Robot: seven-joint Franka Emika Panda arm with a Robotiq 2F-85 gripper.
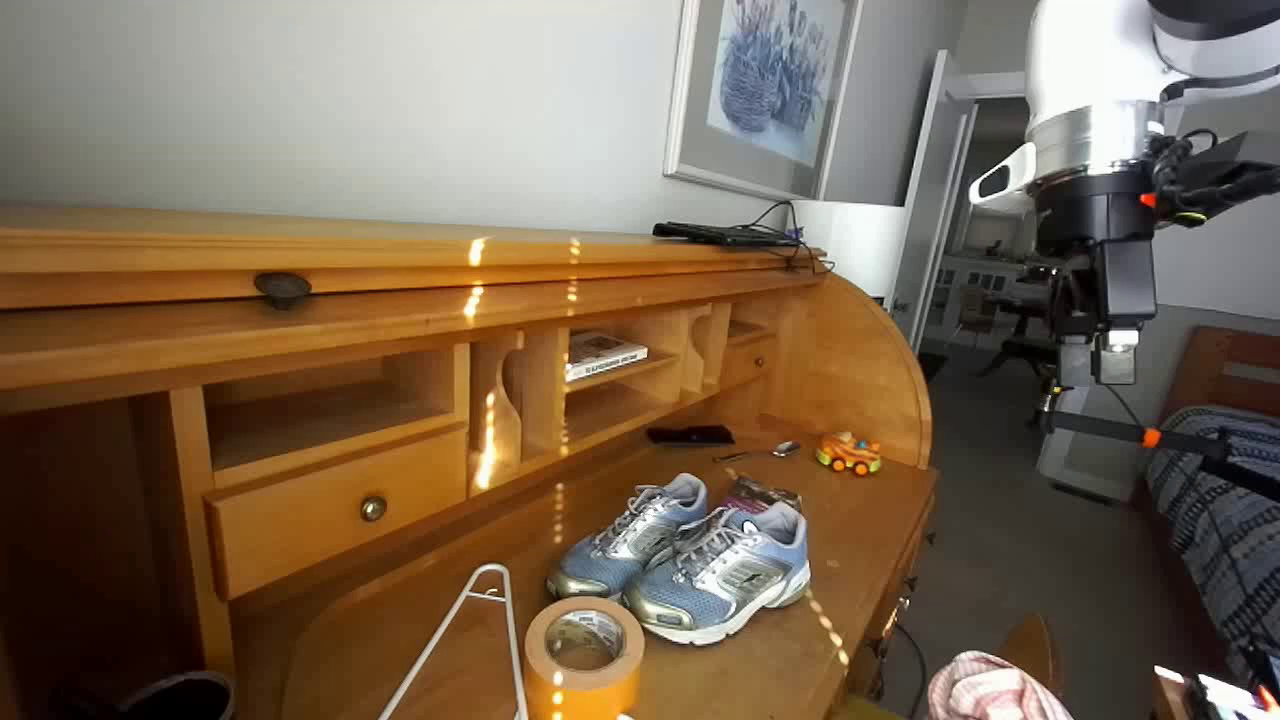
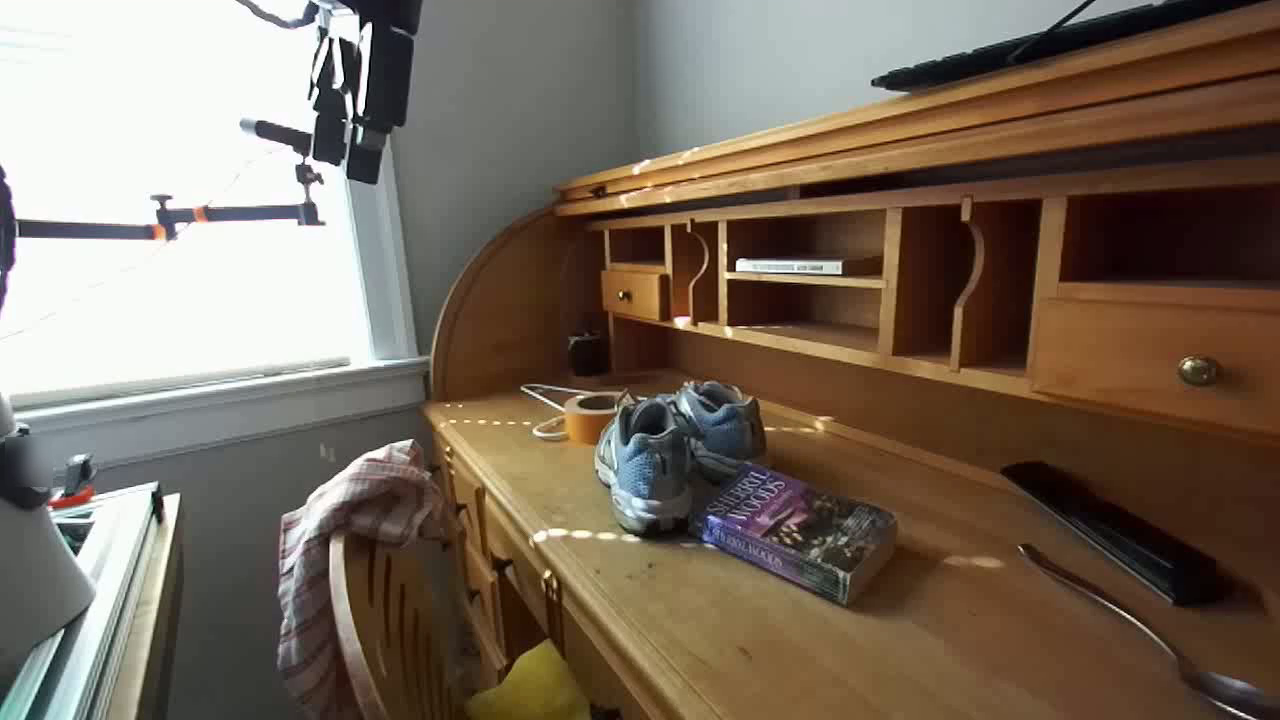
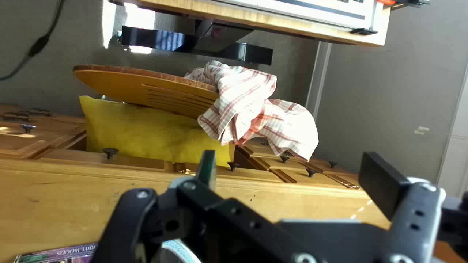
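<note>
My gripper is open in the wrist view, its fingers wide apart and nothing between them. Exterior view 1 has the gripper point(image 1: 1096, 360) high at the right, well clear of the desk. On the desktop stand two blue-grey sneakers point(image 1: 732, 576), side by side. An orange tape roll point(image 1: 584, 660) and a white hanger point(image 1: 509, 624) lie close to them. Behind the shoes' heels is a purple paperback point(image 2: 798, 528), seen best in exterior view 2. A toy car point(image 1: 848, 454) sits near the desk's end.
A striped cloth point(image 3: 245, 105) hangs on the wooden chair point(image 3: 144, 90) in front of the desk, with a yellow cushion point(image 3: 144, 131) below. A black case point(image 2: 1110, 528) and a spoon point(image 2: 1116, 618) lie on the desktop. Cubbyholes and a raised ledge point(image 1: 396, 282) line the back.
</note>
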